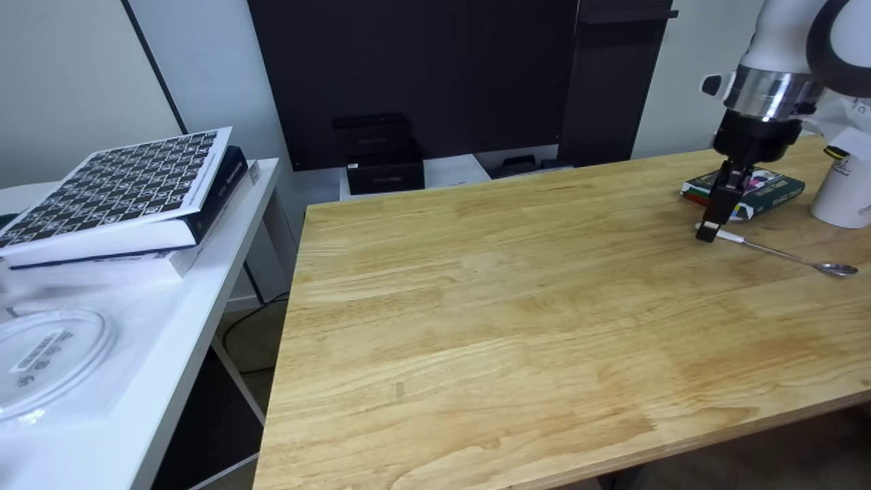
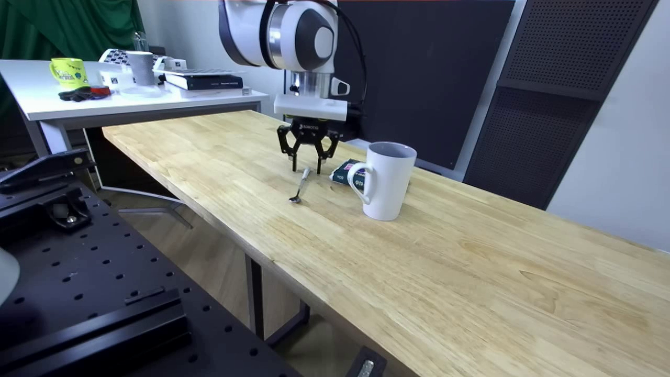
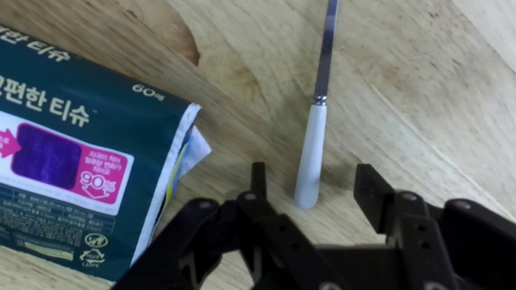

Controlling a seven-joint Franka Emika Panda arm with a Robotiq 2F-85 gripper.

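A long spoon with a white handle (image 3: 312, 154) lies flat on the wooden table, its metal bowl (image 1: 835, 269) pointing away from the gripper. My gripper points down over the handle's end, one finger on each side of it. Clear gaps show between the handle and both fingers, so it holds nothing. From the other side, the second exterior view shows the gripper (image 2: 306, 170) with its fingers apart behind the spoon (image 2: 301, 184).
Close beside one finger lies a green tissue pack (image 3: 87, 145). A tall white mug (image 2: 389, 182) stands near the pack and spoon. The wooden table (image 1: 490, 327) is bare across its middle. Books (image 1: 122, 188) rest on a separate white table.
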